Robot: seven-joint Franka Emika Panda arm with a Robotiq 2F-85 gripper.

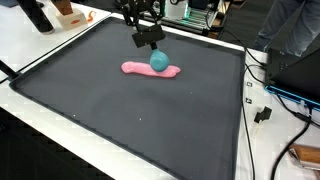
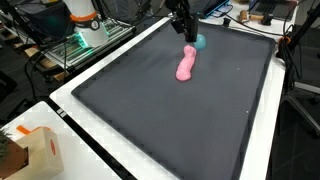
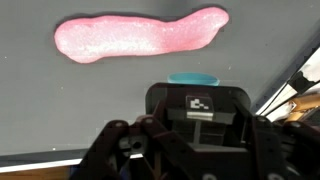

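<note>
A round teal object [image 1: 159, 60] sits at the lower end of my gripper [image 1: 156, 49], which is shut on it. In exterior view 2 the teal object [image 2: 200, 42] shows at the right of the dark gripper. Only a thin strip of the teal object [image 3: 193, 78] appears past the black gripper body in the wrist view; the rest is hidden, as are the fingertips. A long pink piece [image 3: 140, 37] with rounded ends lies on the dark grey surface, apart from the gripper in the wrist view. From exterior view 1, the teal object overlaps this pink piece [image 1: 140, 69].
The dark grey board [image 1: 150, 112] is bare in front of and beside the pink piece. Pale edging [image 2: 265, 120] runs along it. Cables [image 1: 275, 92] and gear crowd the right side, outside the board.
</note>
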